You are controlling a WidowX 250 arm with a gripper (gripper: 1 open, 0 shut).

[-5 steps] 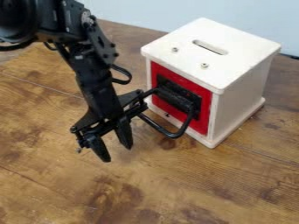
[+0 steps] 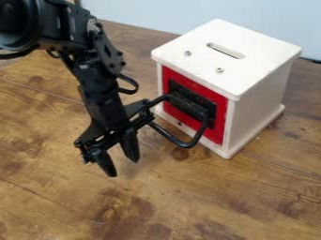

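A white wooden box with a slot in its top stands at the right. Its red front panel carries a black mechanism with a curved black handle that reaches out to the left toward the arm. My gripper hangs low at centre left, left of the box, its two fingers pointing down and apart, with nothing visible between them.
The wooden table is clear in the foreground and at the left. A pale wall runs along the back behind the box.
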